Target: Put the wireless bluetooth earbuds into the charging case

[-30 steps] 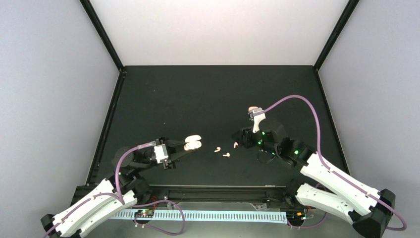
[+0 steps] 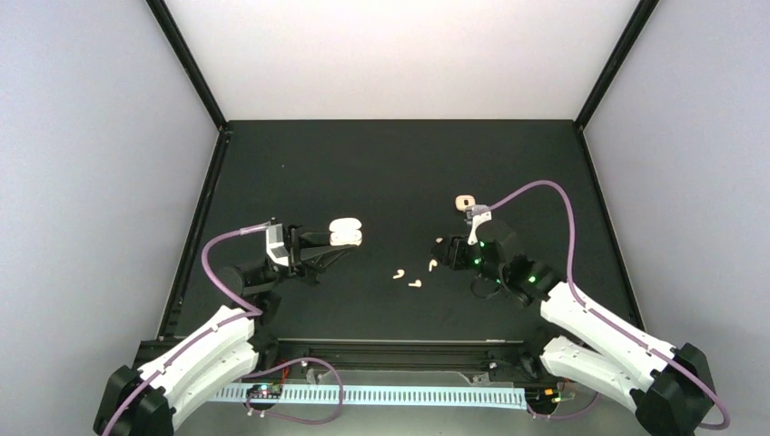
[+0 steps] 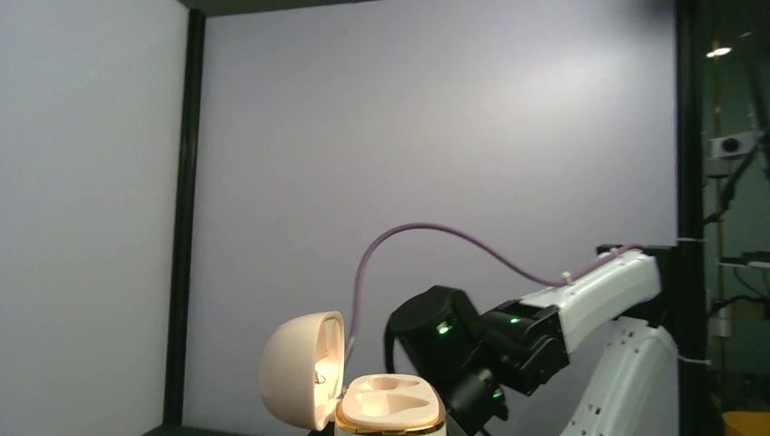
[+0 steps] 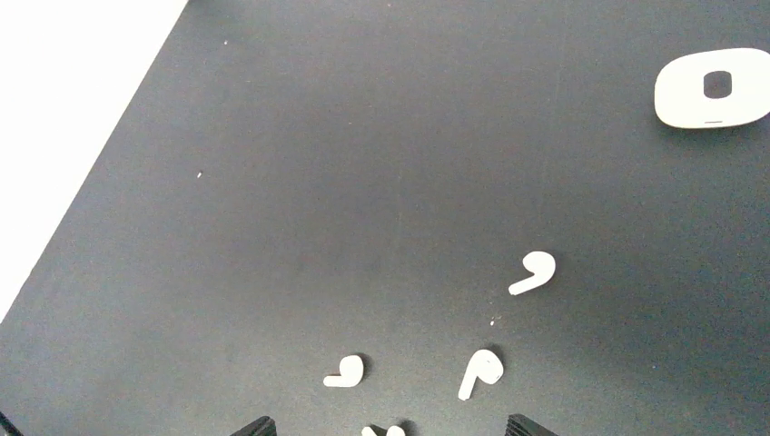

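Note:
In my left gripper (image 2: 338,243) a white charging case (image 2: 345,223) is clamped, raised off the table. The left wrist view shows its lid (image 3: 304,368) hinged open and two hollow slots (image 3: 389,400) facing up. Several white earbuds (image 4: 345,371) lie loose on the black mat, plus one (image 4: 384,431) cut off by the bottom edge. My right gripper has its fingers (image 4: 258,427) part open well above the earbuds, without touching them. From above, the right gripper (image 2: 438,246) hides much of the area near it.
A second white rounded case (image 4: 681,91) with a dark square mark lies on the mat behind the right gripper. Mat (image 2: 363,168) toward the back is clear. Purple cables (image 2: 567,218) loop above both arms.
My left gripper has carried the case toward the back and slightly left. The right arm has swung and its wrist has turned a little, while its gripper has moved down toward the mat.

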